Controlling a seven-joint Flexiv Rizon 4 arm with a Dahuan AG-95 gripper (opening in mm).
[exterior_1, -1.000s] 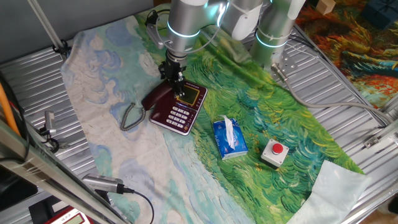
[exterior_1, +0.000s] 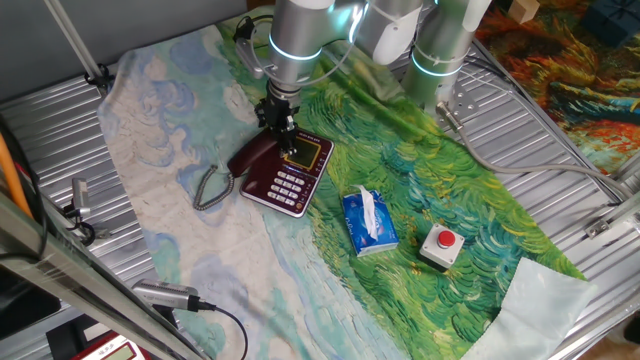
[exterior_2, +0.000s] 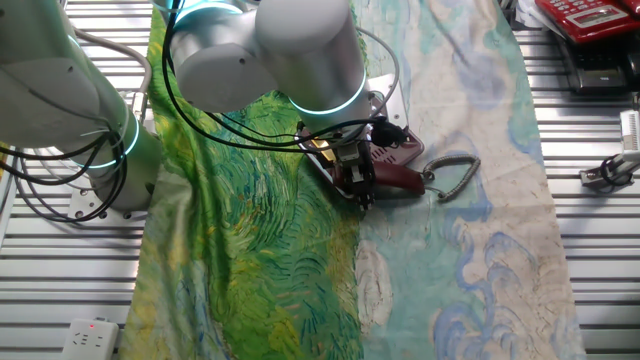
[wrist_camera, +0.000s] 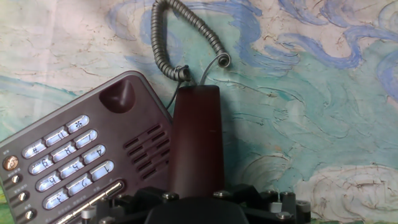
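Note:
A dark red desk phone (exterior_1: 287, 185) lies on the painted cloth, its keypad and screen facing up. Its handset (wrist_camera: 196, 140) is turned at an angle to the base, leaving one cradle hollow bare. My gripper (exterior_1: 283, 140) is down at the handset's upper end, beside the phone's screen. In the wrist view the handset runs down between the two sides of the gripper, whose body hides its near end. Whether the fingers press on it does not show. The coiled cord (wrist_camera: 163, 46) loops away from the handset's far end.
To the phone's right stand a blue tissue pack (exterior_1: 369, 222) and a white box with a red button (exterior_1: 441, 246). A pale sheet (exterior_1: 535, 310) lies at the front right corner. Cloth left of the phone is clear apart from the cord.

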